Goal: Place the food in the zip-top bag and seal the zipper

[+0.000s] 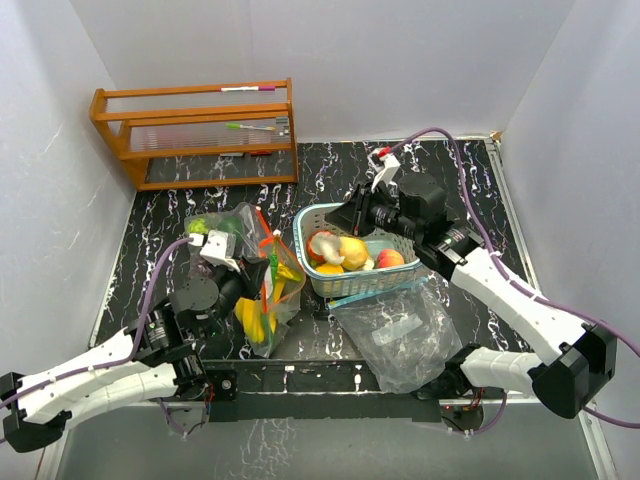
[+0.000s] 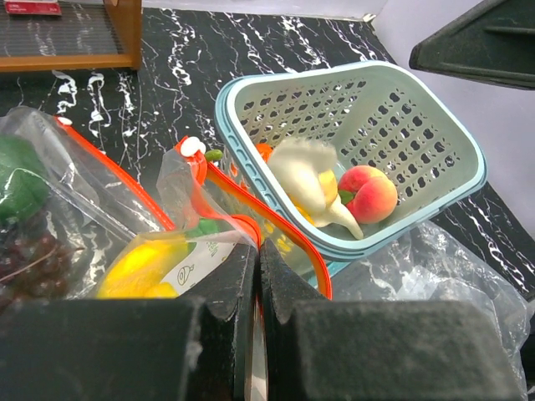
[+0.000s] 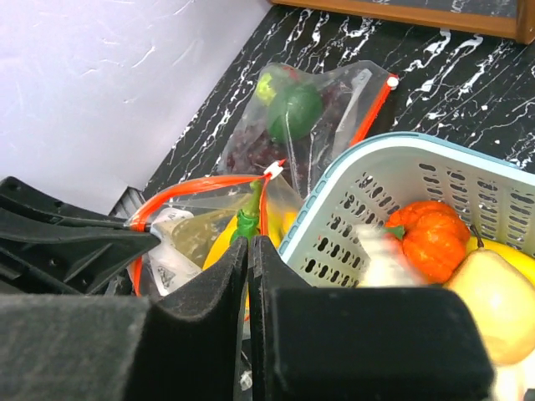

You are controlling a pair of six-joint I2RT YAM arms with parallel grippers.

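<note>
My left gripper [image 1: 258, 270] is shut on the orange-zipped rim of the open bag [image 2: 142, 266], which holds yellow food and a green pepper [image 3: 248, 219]. My right gripper [image 1: 348, 215] is over the basket [image 1: 345, 282], shut but not holding the pale, motion-blurred item [image 2: 306, 175] that is below it. In the basket are an orange pumpkin-like item [image 3: 430, 242], a pear [image 3: 486, 313], a peach [image 2: 373, 199] and yellow items.
A second filled zip bag [image 3: 280, 117] lies behind the held one. An empty clear bag [image 1: 395, 340] lies at the front right. A wooden rack [image 1: 145, 185] stands at the back left.
</note>
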